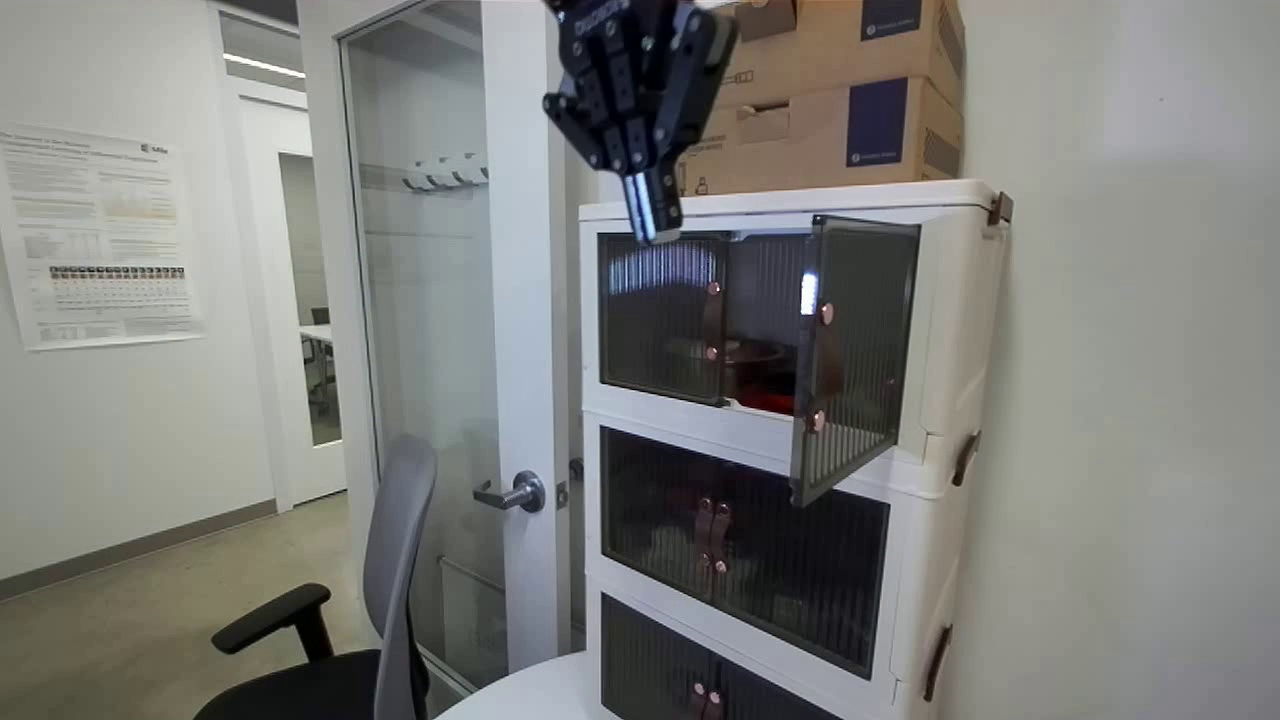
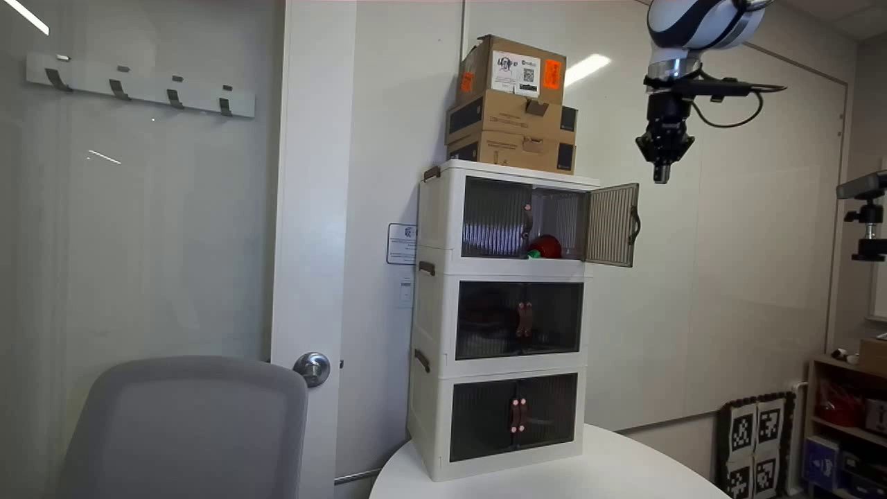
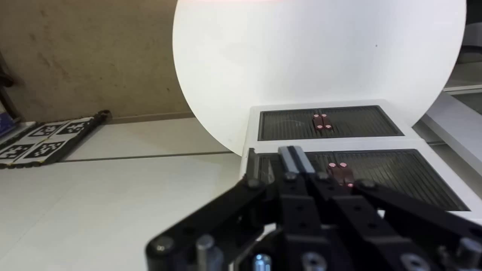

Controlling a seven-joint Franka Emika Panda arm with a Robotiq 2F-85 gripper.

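Note:
My gripper is shut, its grey fingertips pressed together with nothing visible between them. It points downward, up in the air at the level of the top of the white cabinet. In exterior view 2 the gripper hangs to the right of the cabinet, clear of it. The top compartment's right door stands swung outward, while its left door is closed. Inside that compartment lies a red object with a small green thing beside it, partly hidden by the left door.
Cardboard boxes are stacked on the cabinet. The lower two compartments have both doors closed. A round white table carries the cabinet, with bare table in front. A grey chair stands to the left.

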